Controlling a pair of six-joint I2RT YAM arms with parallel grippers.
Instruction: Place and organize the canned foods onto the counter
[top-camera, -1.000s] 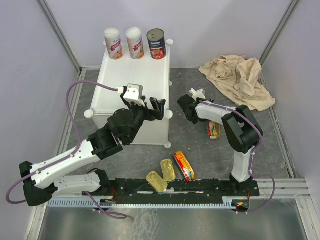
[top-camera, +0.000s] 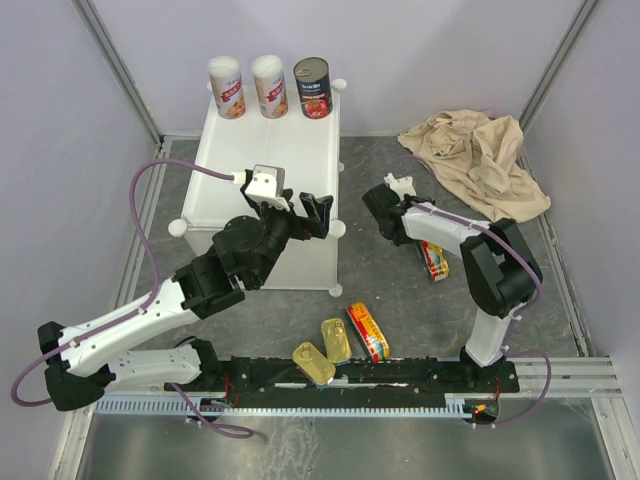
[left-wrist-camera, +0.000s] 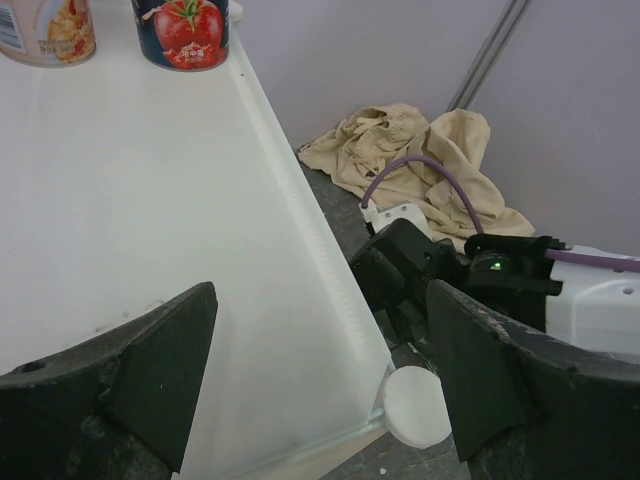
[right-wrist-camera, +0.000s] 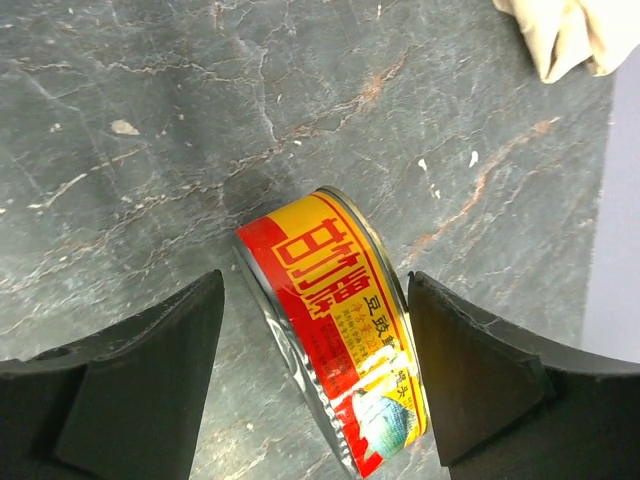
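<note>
A red and yellow oval can (right-wrist-camera: 340, 320) lies on the dark floor between the spread fingers of my open right gripper; its right side touches or nearly touches the right finger (right-wrist-camera: 460, 375). From above, part of this can (top-camera: 434, 262) is covered by the right arm. Over the near right part of the white counter (left-wrist-camera: 150, 180), my left gripper hangs open and empty. Two white-lidded cans (top-camera: 227, 88) (top-camera: 270, 86) and a dark tomato can (top-camera: 313, 88) stand upright in a row along the counter's back.
Another red and yellow can (top-camera: 368, 332) lies on the floor near the front. Beside it are two gold cans (top-camera: 336, 341) (top-camera: 314, 363). A beige cloth (top-camera: 475, 160) is heaped at the back right. The counter's middle is clear.
My right arm has shifted slightly to the right. The can under it has turned and moved a little rightward. The left arm and counter cans are unchanged.
</note>
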